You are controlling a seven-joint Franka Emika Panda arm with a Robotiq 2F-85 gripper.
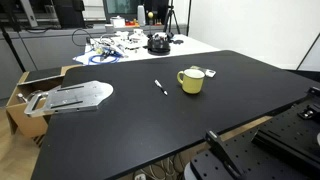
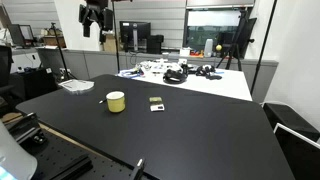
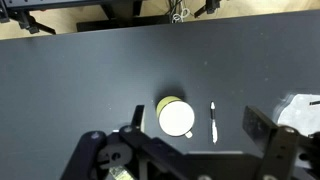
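A yellow mug (image 1: 191,81) stands upright on the dark table, its handle visible. From above, the mug (image 3: 176,117) shows a white inside and appears empty. Close by lies a thin white-and-dark pen (image 1: 161,87); the pen (image 3: 213,122) is right of the mug in the wrist view. My gripper is open, its fingers spread wide at the bottom of the wrist view with nothing held. In the second exterior view the arm hangs high at the upper left, well above the table and the mug (image 2: 116,102).
A white tray-like sheet (image 1: 78,97) lies at the table's left. Behind the mug are small flat items, one of them a white-topped piece (image 2: 157,108). Cables and equipment (image 1: 120,42) clutter the area beyond the table's far edge. Much of the tabletop (image 2: 215,130) is bare.
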